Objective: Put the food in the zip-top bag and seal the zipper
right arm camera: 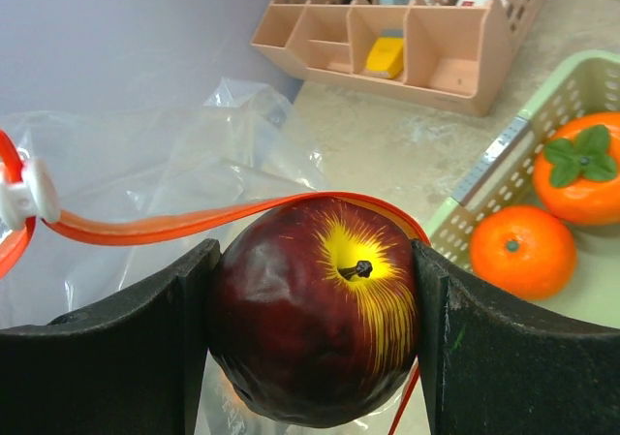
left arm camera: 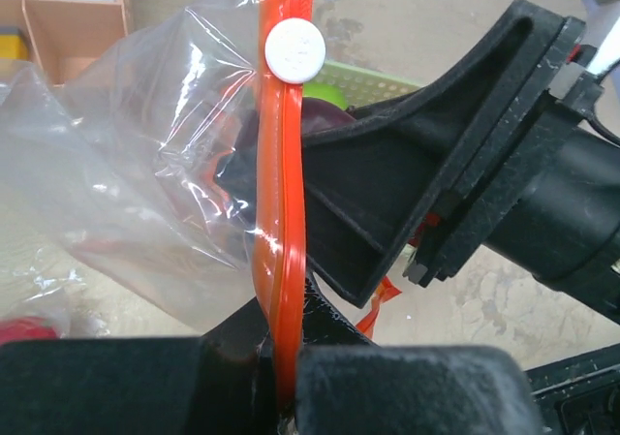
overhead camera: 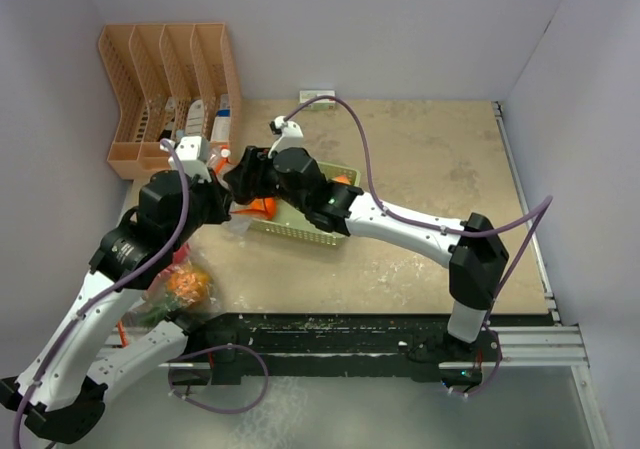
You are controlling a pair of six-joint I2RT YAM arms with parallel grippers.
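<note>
A clear zip top bag (left arm camera: 165, 154) hangs with its orange zipper edge (left arm camera: 282, 183) pinched in my left gripper, which is shut on it. A white slider (left arm camera: 295, 50) sits near the far end of that edge. In the right wrist view a dark red, plum-like fruit (right arm camera: 310, 328) lies between the fingers of my right gripper, both touching its sides. The orange rim curves around behind the fruit, which is at the bag's mouth. From above, the two grippers meet at the left of the table and the fruit is mostly hidden.
Right of the bag stands a green basket (right arm camera: 465, 188) with a persimmon (right arm camera: 587, 164) and an orange (right arm camera: 523, 251). A peach-coloured organizer (overhead camera: 125, 154) is at the back left. Another filled bag (overhead camera: 185, 287) lies front left. The table's right half is clear.
</note>
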